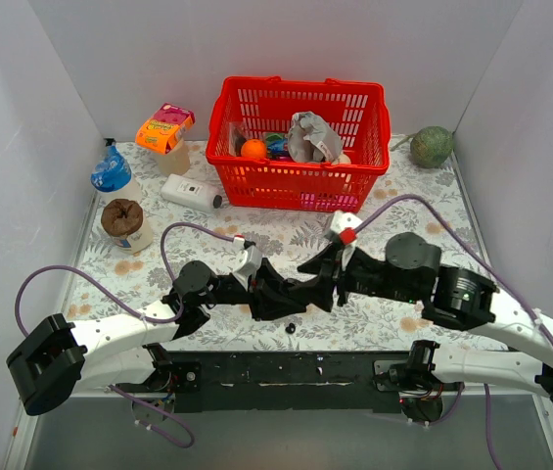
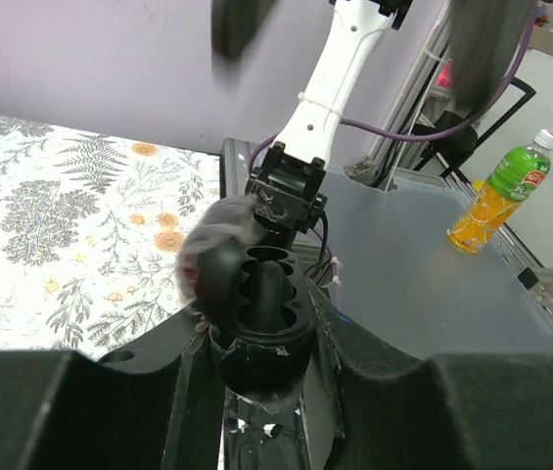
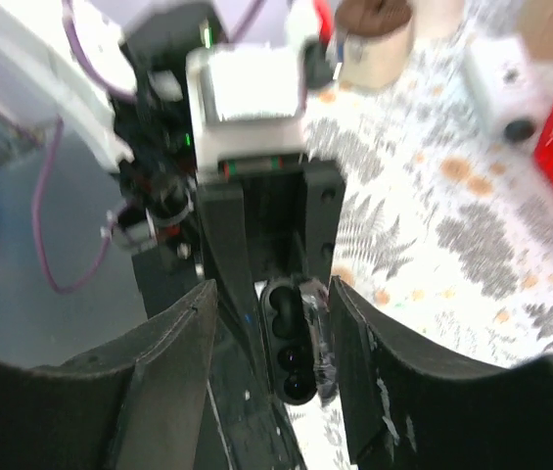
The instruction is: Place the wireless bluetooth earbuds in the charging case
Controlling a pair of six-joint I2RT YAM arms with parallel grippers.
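My left gripper (image 1: 286, 299) is shut on the black charging case (image 2: 266, 333), whose open wells show in the left wrist view, with a dark earbud shape standing in the middle. In the right wrist view the case (image 3: 294, 357) sits beside the left gripper's black fingers. My right gripper is open around and just above the case, its fingertips blurred in the left wrist view. A small dark round object (image 1: 290, 328) lies on the table below the grippers in the top view; I cannot tell what it is.
A red basket (image 1: 227, 166) with assorted items stands at the back. A white bottle (image 1: 188, 192), cups and packets are at the left, an avocado-like green object (image 1: 431, 147) at the back right. The flowered table around the grippers is mostly clear.
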